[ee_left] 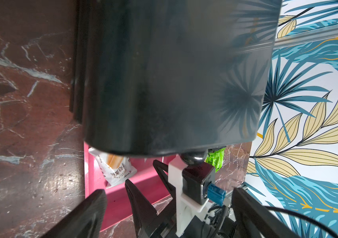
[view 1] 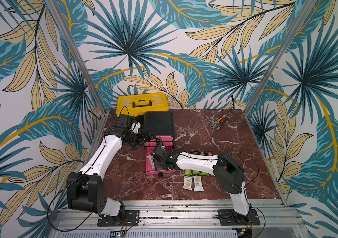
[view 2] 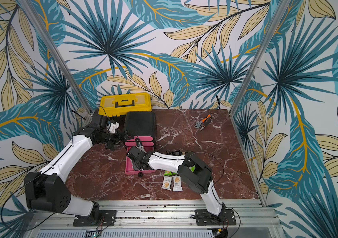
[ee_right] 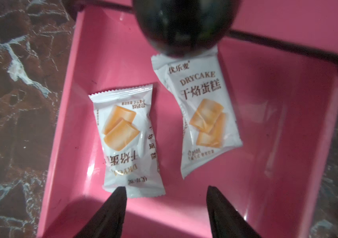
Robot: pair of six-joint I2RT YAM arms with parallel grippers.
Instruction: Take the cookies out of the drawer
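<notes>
The pink drawer [view 1: 149, 171] is pulled out from the black cabinet [view 1: 159, 122]. Two white cookie packets lie inside, the left [ee_right: 125, 142] and the right [ee_right: 208, 115], a dark knob partly over the latter. My right gripper hangs open over the drawer, below both packets in the right wrist view, nothing between its fingers. My left gripper is beside the cabinet; its fingers show at the lower edge of the left wrist view, apart.
A yellow toolbox [view 1: 153, 101] stands at the back. Pliers [view 1: 219, 123] lie back right. White packets [view 1: 198, 183] and green packets [view 1: 192, 173] lie right of the drawer. The left front tabletop is clear.
</notes>
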